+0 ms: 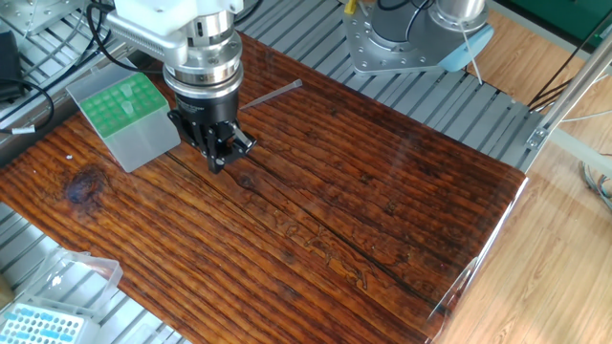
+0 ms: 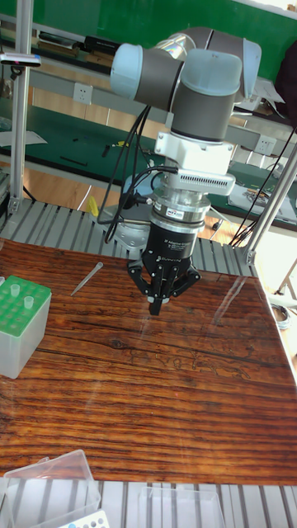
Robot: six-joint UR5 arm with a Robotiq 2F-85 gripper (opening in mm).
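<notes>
My gripper (image 1: 216,164) hangs above the wooden board, pointing down. In the other exterior view, the gripper (image 2: 156,308) has its fingertips together, so it looks shut, and nothing shows between them. A clear plastic dropper (image 1: 273,94) lies flat on the board behind the gripper; the same dropper (image 2: 88,277) is seen to the left of it in the other view. Left of the gripper stands a translucent box with a green perforated top (image 1: 122,103), two small clear pieces sticking up from that top.
The wooden board (image 1: 354,201) is bare to the right and front. An open clear case (image 1: 72,279) with a blue-and-white rack (image 1: 38,325) sits on the metal slats at the front left. Dark cables (image 2: 127,176) hang beside the arm.
</notes>
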